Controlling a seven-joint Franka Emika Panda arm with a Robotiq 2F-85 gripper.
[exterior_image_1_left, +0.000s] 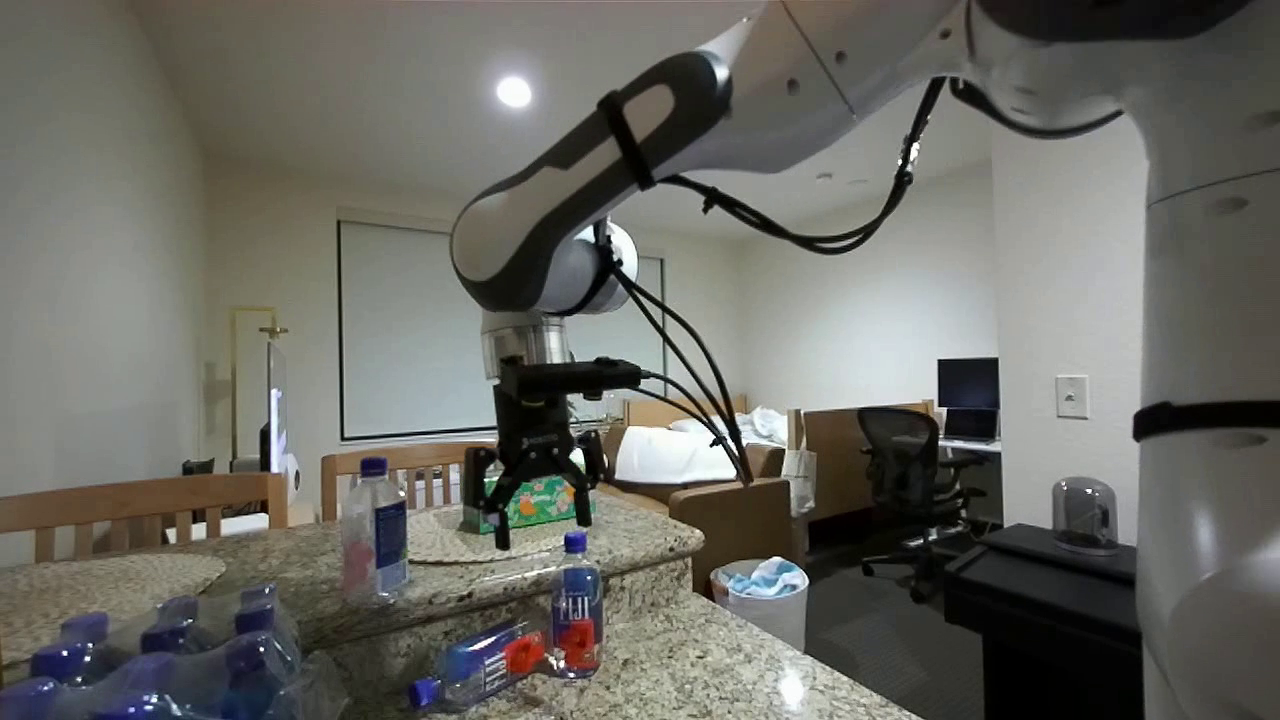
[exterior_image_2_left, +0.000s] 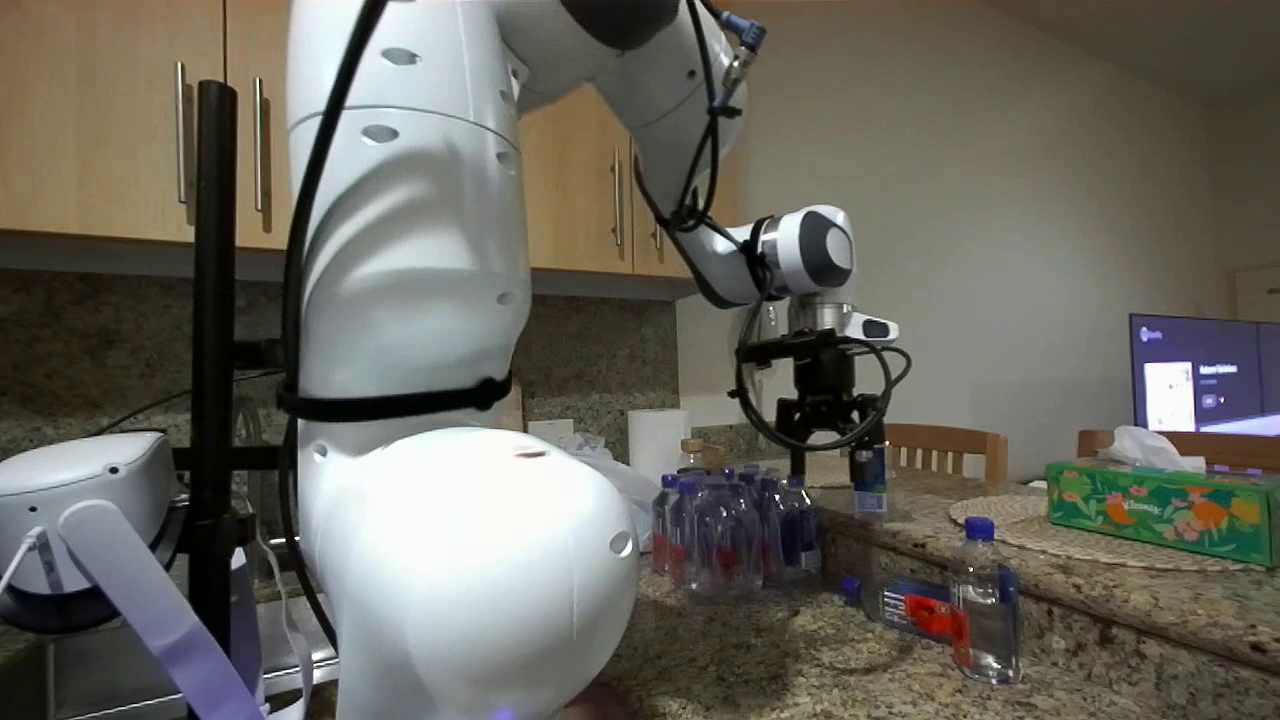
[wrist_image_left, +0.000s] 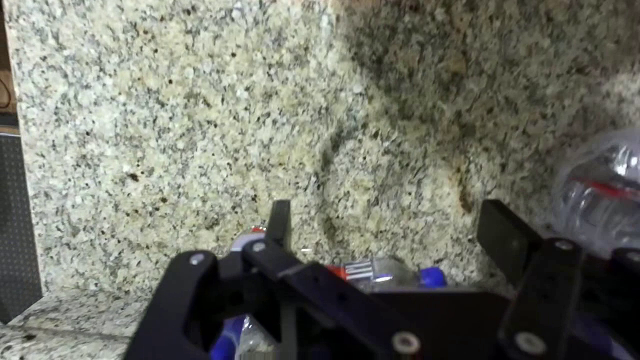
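Note:
My gripper (exterior_image_1_left: 542, 540) hangs open above the counter with nothing between its fingers. In exterior view 1 an upright Fiji bottle (exterior_image_1_left: 577, 612) stands on the lower counter. Beside it another Fiji bottle (exterior_image_1_left: 482, 667) lies on its side, blue cap toward the left. A third bottle (exterior_image_1_left: 374, 534) stands upright on the raised ledge. The wrist view shows the lying bottle (wrist_image_left: 384, 273) partly hidden behind the gripper, below the level of its fingertips. At the lower left of that view, the standing bottle is mostly covered by a finger.
A plastic-wrapped pack of several bottles (exterior_image_2_left: 726, 534) occupies the counter's far end. On the raised ledge a green tissue box (exterior_image_2_left: 1164, 512) rests on a woven mat (exterior_image_2_left: 1020, 518). Bare granite (wrist_image_left: 180, 120) fills most of the wrist view.

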